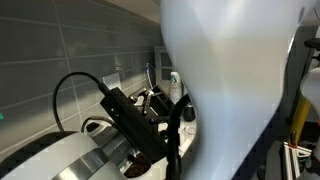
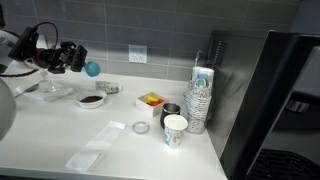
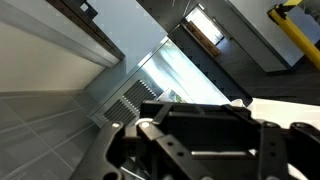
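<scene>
In exterior view 2 my gripper (image 2: 83, 63) is at the upper left, tilted and raised above the counter. A round blue thing (image 2: 92, 69) is at its fingertips, and the fingers look shut on it. Below and slightly apart stands a white bowl (image 2: 91, 103) with dark contents. The wrist view shows the black gripper along the bottom; the blue thing cannot be made out there. In exterior view 1 the white arm (image 1: 215, 80) hides much of the workspace.
A box with colourful items (image 2: 152, 101), a dark metal container (image 2: 170, 112), a white cup (image 2: 174, 131) and a stack of cups (image 2: 197, 100) stand to the right. A clear lid-like disc (image 2: 141, 128) and a pale strip (image 2: 96, 145) lie on the counter. Its front middle is otherwise free.
</scene>
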